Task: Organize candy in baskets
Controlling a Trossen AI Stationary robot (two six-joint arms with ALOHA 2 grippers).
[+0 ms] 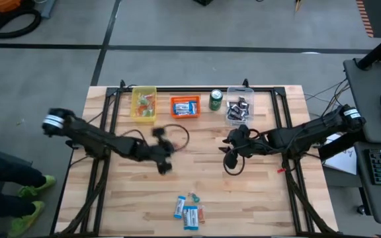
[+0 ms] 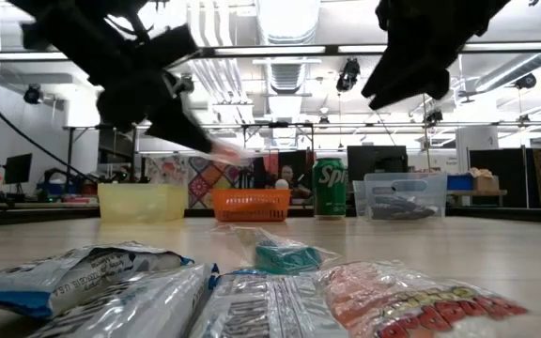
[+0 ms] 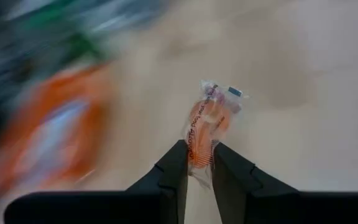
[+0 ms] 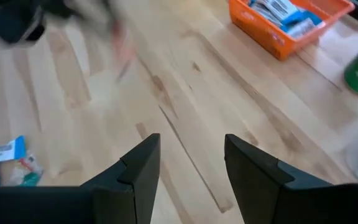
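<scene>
An orange wrapped candy [image 3: 209, 124] in clear film is pinched at its lower end by my left gripper, which is shut on it. In the high view the left gripper [image 1: 167, 153] is over the middle of the table. My right gripper is open and empty above bare wood. At the front of the table lie blue-and-white packets [image 1: 190, 218], a teal wrapped candy [image 2: 287, 256] and a reddish packet [image 2: 411, 299]. Along the back stand a yellow basket [image 1: 135, 110], an orange basket [image 1: 172, 108] and a clear bin [image 1: 230, 90].
A green can [image 1: 215, 100] stands between the orange basket and the clear bin. The yellow basket holds wrapped candies, the orange one blue-and-white packets, the clear bin dark-and-silver pieces. Bare wood [image 1: 204, 172] lies between the arms. Black frame rails edge the work area.
</scene>
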